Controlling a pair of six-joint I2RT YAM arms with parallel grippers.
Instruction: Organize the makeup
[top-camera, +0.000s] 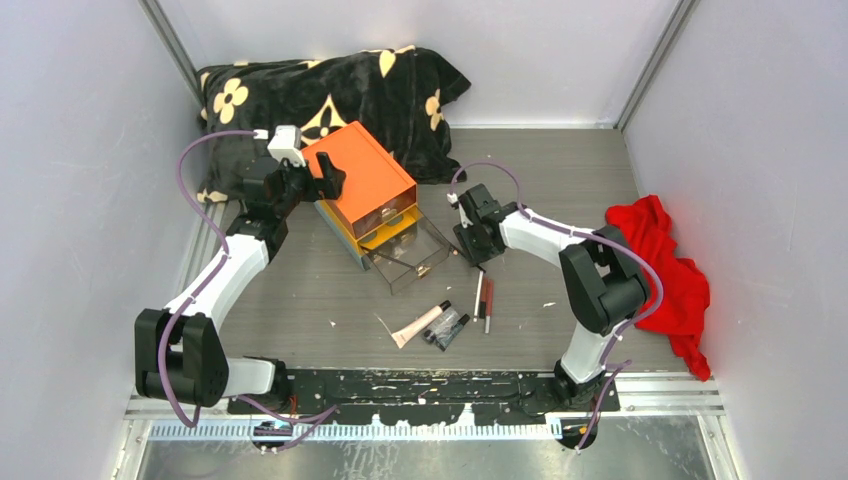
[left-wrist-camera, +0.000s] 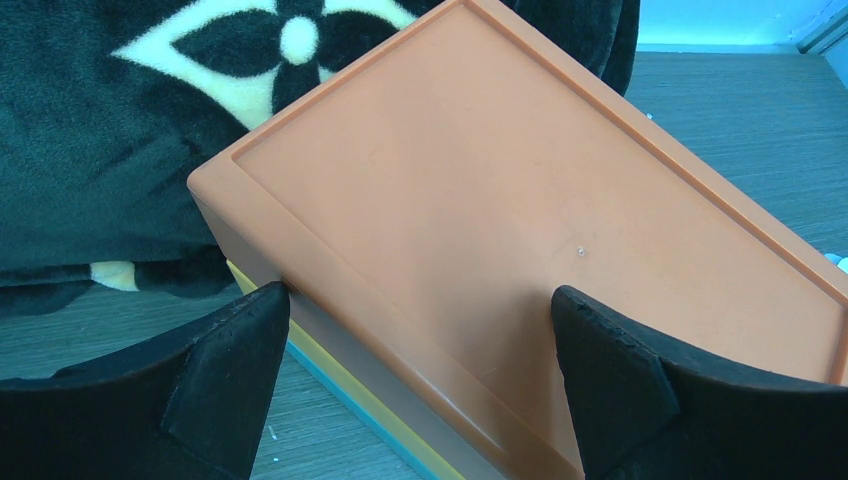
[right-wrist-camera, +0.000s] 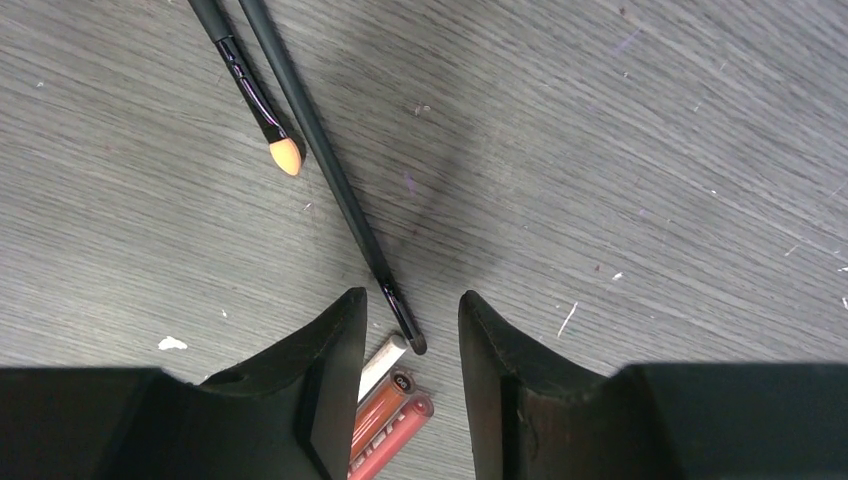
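Note:
The orange makeup organizer (top-camera: 355, 165) stands angled at centre-left, its clear lower drawer (top-camera: 410, 265) out. My left gripper is open across the organizer's top edge. My right gripper is part open above a long dark brush (right-wrist-camera: 340, 180), whose tip lies between and below the fingertips, on the floor. A sponge-tipped applicator (right-wrist-camera: 260, 110) lies beside it. A white pencil (right-wrist-camera: 378, 365) and red tubes (right-wrist-camera: 395, 440) lie under the fingers. A cream tube (top-camera: 420, 325) and dark packets (top-camera: 448, 330) lie below the drawer.
A black patterned blanket (top-camera: 260, 100) fills the back left. A red cloth (top-camera: 660, 260) lies along the right wall. The grey floor (top-camera: 560, 170) at back right is clear.

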